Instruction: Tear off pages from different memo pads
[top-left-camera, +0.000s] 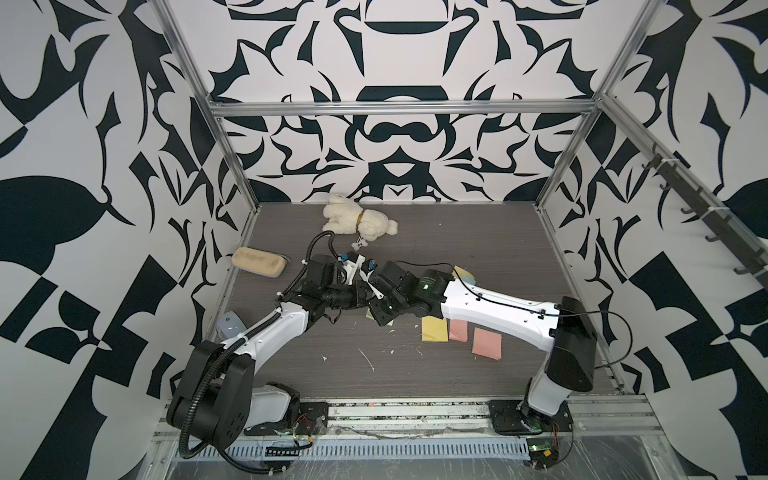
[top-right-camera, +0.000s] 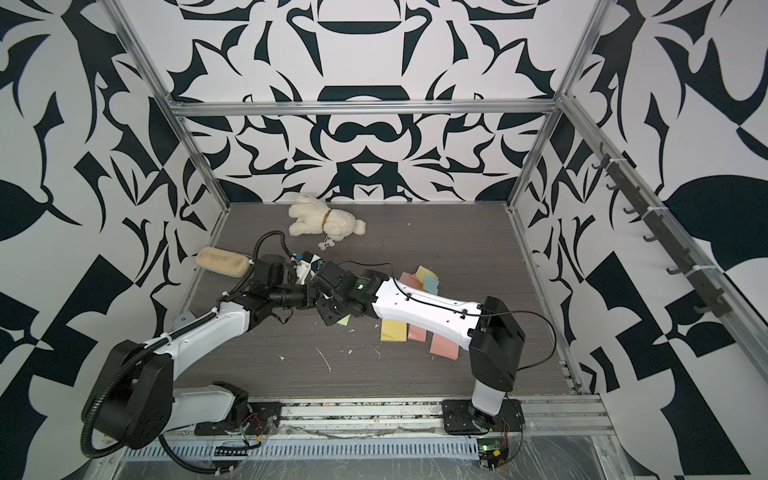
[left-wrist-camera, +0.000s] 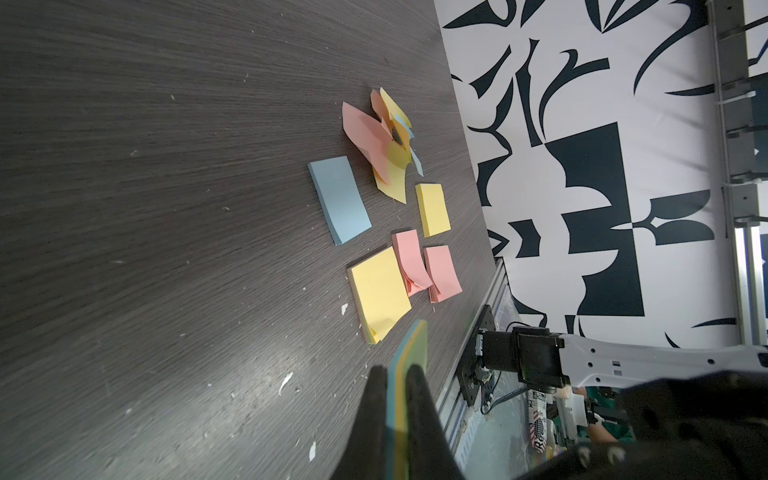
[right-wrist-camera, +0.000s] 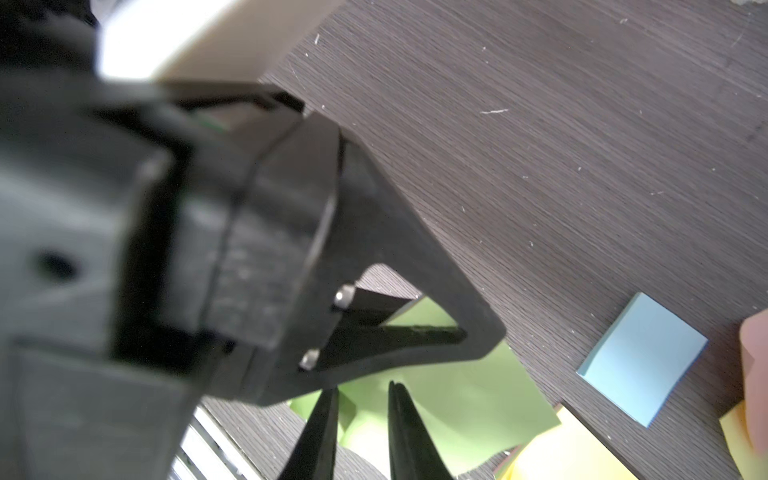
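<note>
My left gripper is shut on thin sheets, seen edge-on in the left wrist view as blue, yellow and green strips. From the right wrist view, a green page (right-wrist-camera: 472, 400) spreads out beneath the left gripper's black fingers (right-wrist-camera: 472, 336). My right gripper stands part open in front of that page, with a gap between its fingertips; the page's near edge is hidden there. On the table lie a blue pad (left-wrist-camera: 341, 200), a large yellow pad (left-wrist-camera: 378, 292), a smaller yellow pad (left-wrist-camera: 433, 209) and two pink pads (left-wrist-camera: 409, 260).
A loose heap of torn yellow, pink and blue pages (left-wrist-camera: 389, 148) lies beyond the blue pad. The plush dog (top-left-camera: 364, 220) rests at the back and a tan oblong object (top-left-camera: 258, 261) at the left. The table's front left is clear apart from paper scraps and a pale grey object by the left edge.
</note>
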